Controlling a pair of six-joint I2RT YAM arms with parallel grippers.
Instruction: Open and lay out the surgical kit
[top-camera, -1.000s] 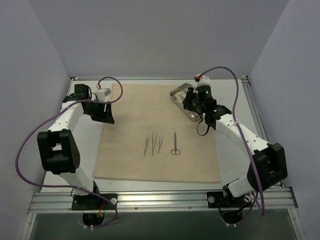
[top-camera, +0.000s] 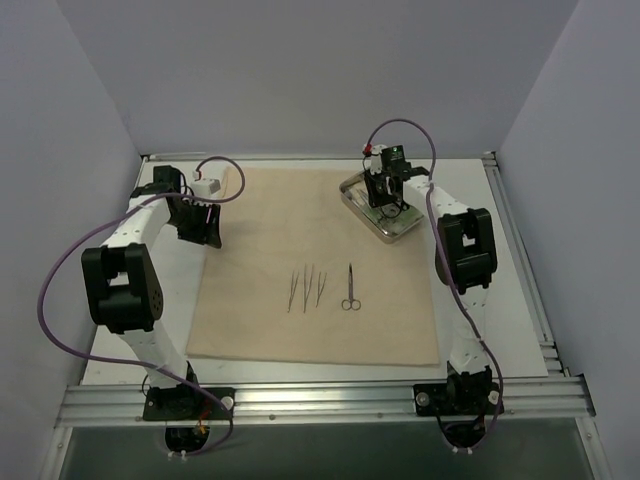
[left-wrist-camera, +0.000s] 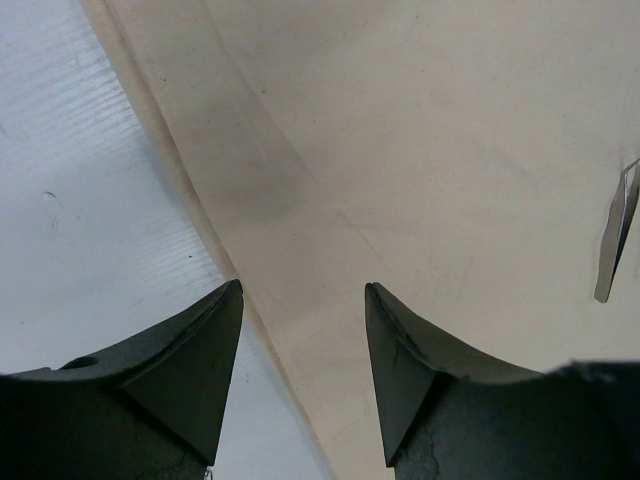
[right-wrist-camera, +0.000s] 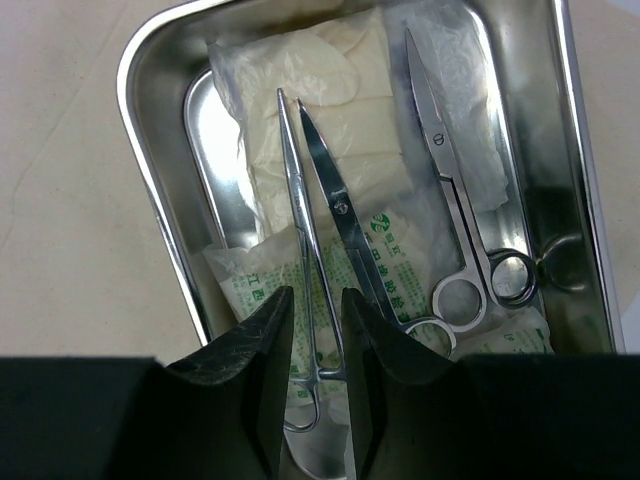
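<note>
A metal tray (top-camera: 388, 239) sits at the back right of the beige cloth (top-camera: 270, 225). In the right wrist view it holds a slim clamp (right-wrist-camera: 297, 190), dark-bladed scissors (right-wrist-camera: 341, 206) and a second pair of scissors (right-wrist-camera: 443, 150), lying on packets. My right gripper is over the tray, part open, its fingers to either side of the clamp's handle end; no grip on it shows. On the cloth lie scissors (top-camera: 350, 288) and several tweezers (top-camera: 307, 288). My left gripper stands open and empty above the cloth's left edge.
A glove packet (right-wrist-camera: 325, 75) and green-printed packets (right-wrist-camera: 262, 285) line the tray. The tray's raised walls (right-wrist-camera: 150, 190) surround the tools. The cloth's left is bare, and white table (top-camera: 500, 310) shows to the right.
My right arm has swung inward and toward the back, bringing its gripper over the tray. The left arm has barely moved, and the tools on the cloth lie as before.
</note>
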